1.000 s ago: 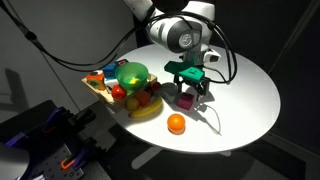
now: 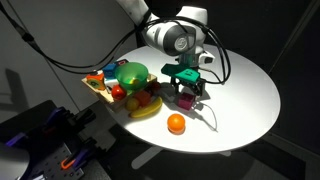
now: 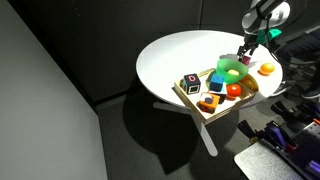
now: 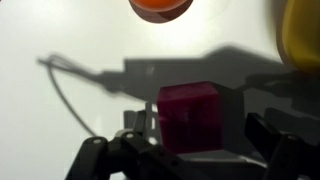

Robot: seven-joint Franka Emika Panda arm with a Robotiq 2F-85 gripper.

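A dark red block (image 4: 190,117) lies on the white table, between my gripper's two fingertips in the wrist view. One black finger (image 4: 265,135) stands to its right and the other to its left, with a gap showing at the right side. My gripper is open. From exterior view 1, the block (image 2: 186,101) is right under the gripper (image 2: 184,93). The arm hides part of this spot in exterior view 2.
An orange (image 2: 176,123) sits in front of the block, and bananas (image 2: 146,108) lie to its left. Beyond them a wooden tray (image 3: 188,98) holds a green bowl (image 2: 131,75), fruit and several small blocks. The table's right side (image 2: 250,105) is clear.
My gripper has come down toward the red block over the last second and now stands around it. The block, orange and bananas have stayed in place.
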